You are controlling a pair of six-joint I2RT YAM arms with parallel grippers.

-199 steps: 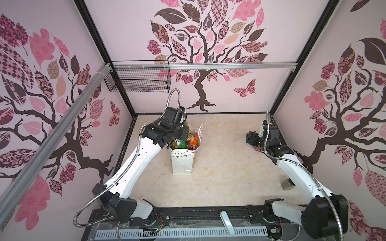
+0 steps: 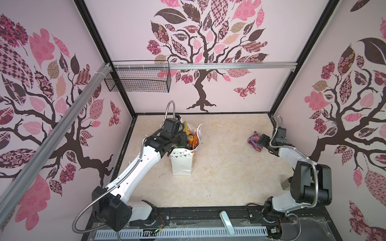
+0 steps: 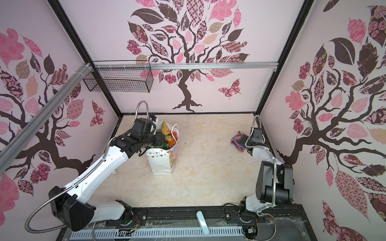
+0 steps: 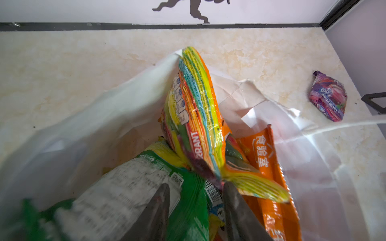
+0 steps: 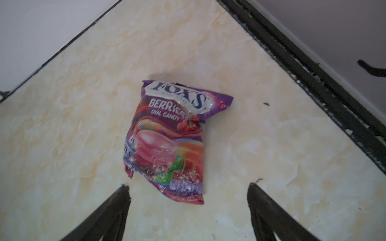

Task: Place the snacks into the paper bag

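Observation:
A white paper bag (image 2: 181,162) stands left of the table's centre, packed with snacks: a green packet (image 4: 189,204), a colourful striped packet (image 4: 201,132) and an orange packet (image 4: 267,168). My left gripper is over the bag's contents, fingers apart, nothing clearly between them. A purple Fox's berries candy bag (image 5: 164,140) lies on the table at the back right. My right gripper hovers just beside it, fingers wide apart, with nothing between them.
A wire basket (image 2: 136,78) hangs on a rail at the back left, above the table. The middle of the table (image 2: 221,168) is clear. A small container (image 2: 286,182) stands at the front right, partly hidden by the right arm.
The right arm has drawn in and shifted, uncovering more of the candy bag.

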